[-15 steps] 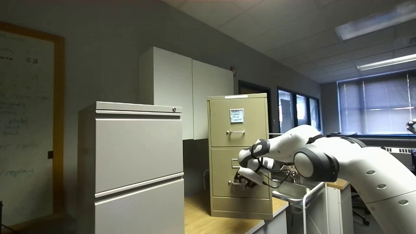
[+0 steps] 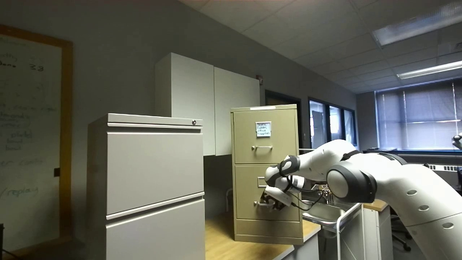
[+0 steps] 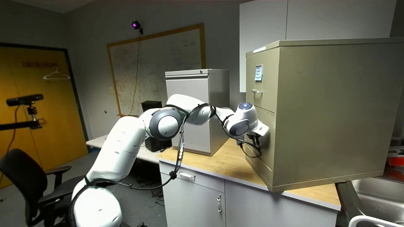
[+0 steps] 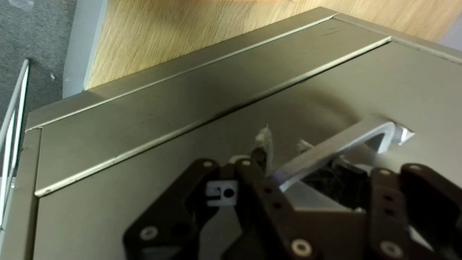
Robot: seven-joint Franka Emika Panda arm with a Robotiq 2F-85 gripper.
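A tan two-drawer filing cabinet (image 2: 266,173) stands on the wooden counter, and both its drawers look closed. My gripper (image 2: 267,202) is at the lower drawer's handle (image 4: 342,147), a silver bar. In the wrist view my gripper is shut on this bar, with its dark fingers (image 4: 258,158) on either side of it; the exact contact is blurred and partly hidden. From the side, the gripper (image 3: 254,140) sits close against the cabinet front, its tips hard to make out. The upper drawer handle (image 2: 262,147) is free.
A grey filing cabinet (image 2: 154,169) stands left of the tan one, with bare counter (image 3: 233,160) between them. To the tan cabinet's right is a sink (image 2: 323,214) with a white rail (image 2: 348,214). A cable (image 3: 181,145) hangs from my arm.
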